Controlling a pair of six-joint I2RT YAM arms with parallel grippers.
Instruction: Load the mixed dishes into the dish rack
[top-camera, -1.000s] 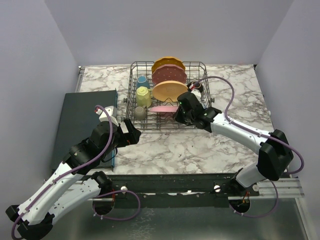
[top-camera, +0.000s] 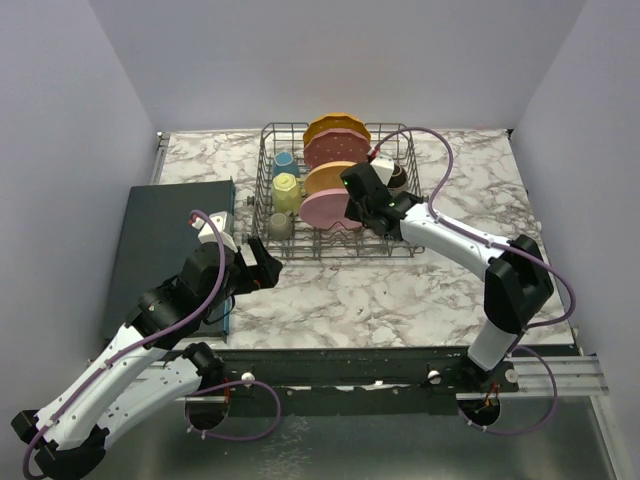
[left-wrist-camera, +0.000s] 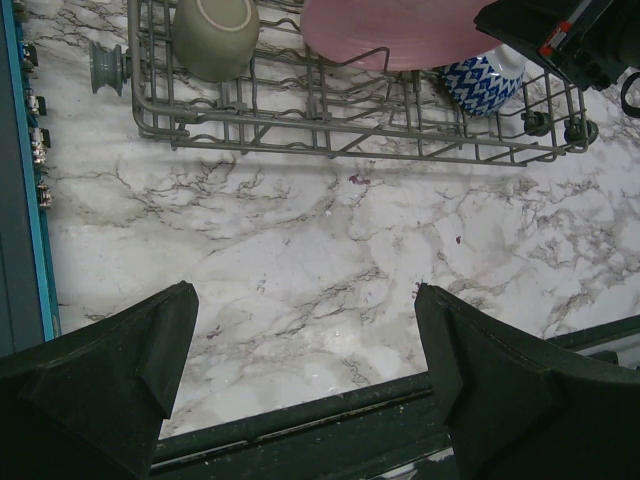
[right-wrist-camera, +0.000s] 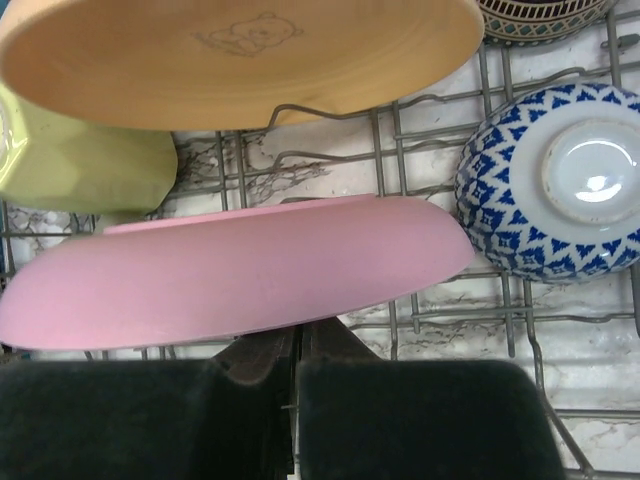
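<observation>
My right gripper (top-camera: 358, 205) is at the front of the dish rack (top-camera: 310, 252), its fingers shut beneath the pink plate (right-wrist-camera: 230, 275); whether they touch it I cannot tell. Orange (top-camera: 335, 176), dotted red (top-camera: 335, 146) and yellow (top-camera: 335, 122) plates stand behind it. A green cup (top-camera: 286, 192), blue cup (top-camera: 284, 163) and grey cup (left-wrist-camera: 214, 40) fill the left side. A blue-patterned bowl (right-wrist-camera: 550, 180) sits bottom-up on the right, with a dark patterned dish (top-camera: 397, 178) behind. My left gripper (top-camera: 260, 262) stands open and empty at the rack's front left.
The marble counter (top-camera: 340, 300) is clear in front of the rack and to its right. A dark board (top-camera: 165, 250) with a blue edge lies to the left, under my left arm. Walls bound the sides and back.
My right gripper has moved slightly back and left, and the pink plate now shows more of its face in the top view. My left arm has not moved.
</observation>
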